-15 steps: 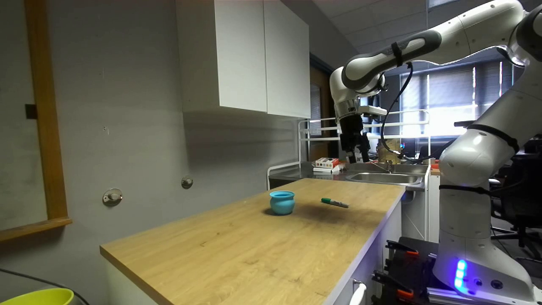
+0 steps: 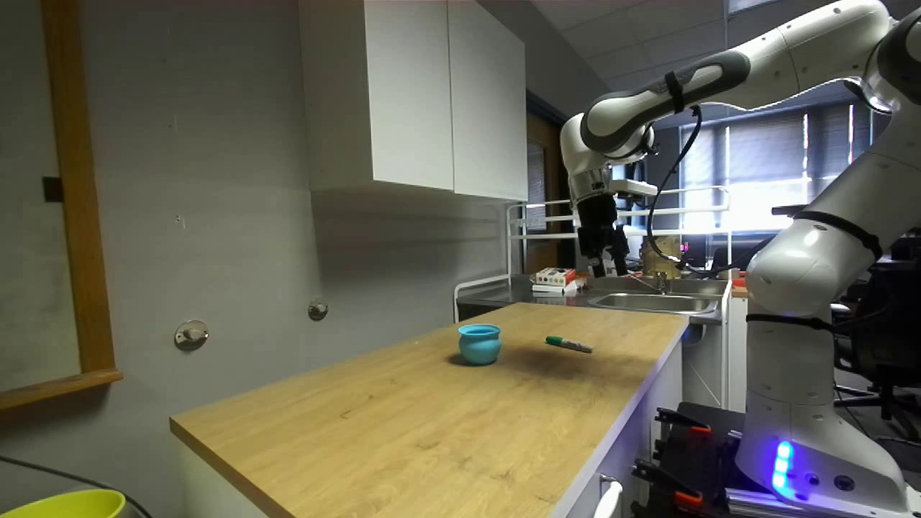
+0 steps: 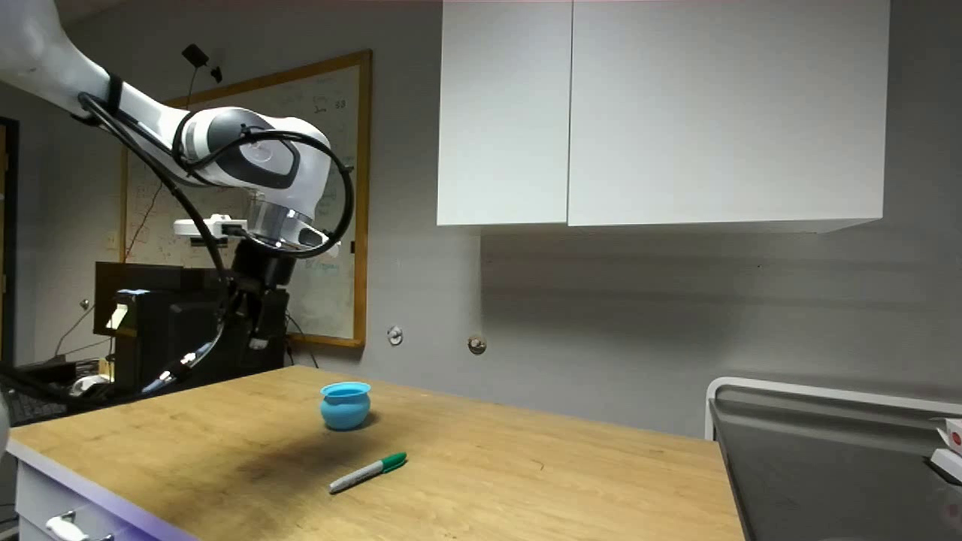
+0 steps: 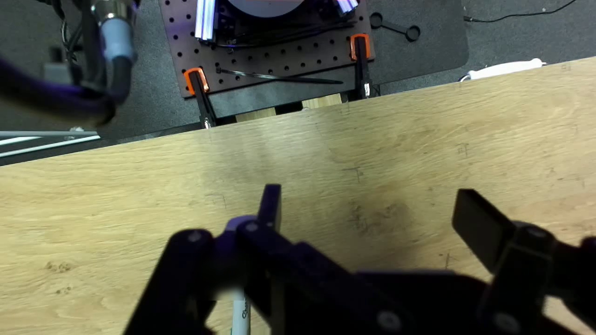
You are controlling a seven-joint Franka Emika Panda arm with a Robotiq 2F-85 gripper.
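Note:
A small turquoise pot (image 2: 479,344) stands upright on the wooden counter (image 2: 380,432), its rim facing up. Near it lies a marker (image 3: 367,472) with a grey body and a green cap. In the wrist view only part of the marker's body (image 4: 240,315) shows, the rest being hidden behind the gripper or cut off by the picture's lower edge, and the pot does not appear there. High above the counter, my gripper hangs pointing down with its fingers wide apart. Nothing sits between them, and it touches neither the pot nor the marker.
A white wall cabinet (image 3: 663,117) hangs over the far side of the counter. Beyond one end are a sink (image 2: 653,302) and small boxes (image 2: 555,277). Clamps (image 4: 362,58) hold the arm's base plate beside the counter edge. Most of the wooden top is bare.

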